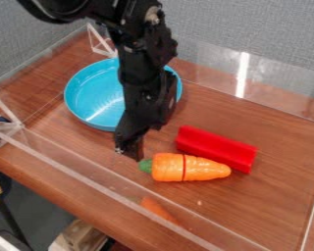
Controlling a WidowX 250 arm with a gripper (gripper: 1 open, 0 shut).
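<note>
A black robot arm reaches down from the top to my gripper (129, 147), which hangs just left of an orange toy carrot (188, 168) with a green tip; whether it is open or shut is unclear. A red rectangular block (216, 146) lies behind the carrot. A blue plate (85, 97) sits at the back left, partly behind the arm.
Clear low walls edge the wooden table (261, 207). An orange shape shows through or beside the front wall below the carrot. The table's right side is mostly clear.
</note>
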